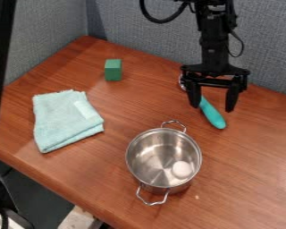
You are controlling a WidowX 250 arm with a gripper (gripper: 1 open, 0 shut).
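Note:
The black gripper (213, 97) hangs at the back right with its two fingers spread apart, over a teal-handled utensil (213, 114) lying on the wooden table; part of the utensil behind the gripper is hidden. Whether the fingers touch it I cannot tell. A steel pot (146, 156) with two handles stands at the front centre, with a small white round object (181, 168) inside. A folded light blue cloth (65, 121) lies at the left, and a green block (113, 70) sits at the back left.
Grey partitions (50, 60) border the table at the back and left. The table (247, 170) is clear at the right and in the middle between cloth and gripper. Its front left edge drops away to a dark floor area.

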